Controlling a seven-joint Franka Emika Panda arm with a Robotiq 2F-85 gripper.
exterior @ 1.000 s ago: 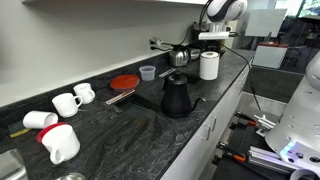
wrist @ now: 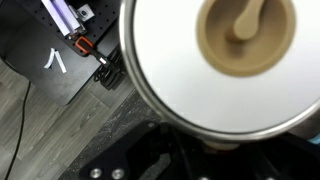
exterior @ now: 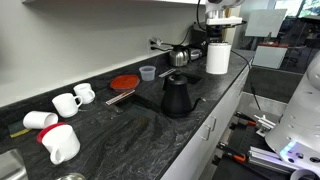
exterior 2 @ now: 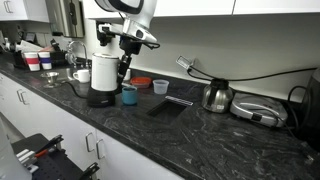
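Note:
A tall white canister (exterior: 218,59) hangs under my gripper at the far right of the counter in exterior view 1. From above, the wrist view shows its round white lid (wrist: 185,85), with a metal rim and a tan recessed handle. My gripper is shut on the canister at the edge nearest the wrist camera; the exact contact is hidden beneath the lid's rim. In exterior view 2 the white canister (exterior 2: 103,72) appears upright, beside the dark fingers.
A black kettle (exterior: 177,97) stands mid-counter. Beyond it are a red plate (exterior: 125,82) and a clear tub (exterior: 148,73). White mugs (exterior: 67,104) crowd the left. The counter's front edge lies close; a steel kettle (exterior 2: 217,96) and toaster (exterior 2: 254,108) stand by the wall.
The canister has moved up and to the right in exterior view 1, together with my gripper, and appears larger. The other counter items have stayed put.

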